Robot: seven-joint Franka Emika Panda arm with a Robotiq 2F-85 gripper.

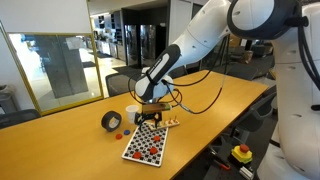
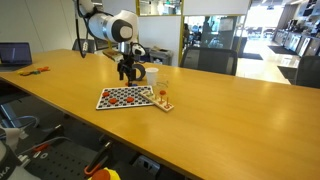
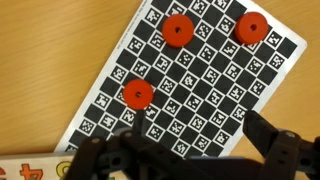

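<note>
A black-and-white patterned board [image 1: 139, 147] lies on the wooden table, bearing several red discs. In the wrist view three whole discs stand out: an upper-middle disc [image 3: 178, 30], an upper-right disc [image 3: 252, 27] and a left-hand disc [image 3: 138, 94]. My gripper is open over the board's lower side, its fingers wide apart and nothing between them. The three discs lie beyond the fingertips in that view. From outside, the gripper [image 2: 127, 80] appears above the board's far side, pointing down; its exact height is hard to tell.
A pale wooden strip with coloured numbers [image 3: 30, 170] lies along the board. Behind stand a white mug [image 2: 151, 75] and a dark round object [image 1: 111, 121]. A loose red disc and a blue one rest on the table nearby. The table's left part [image 1: 60, 140] is clear.
</note>
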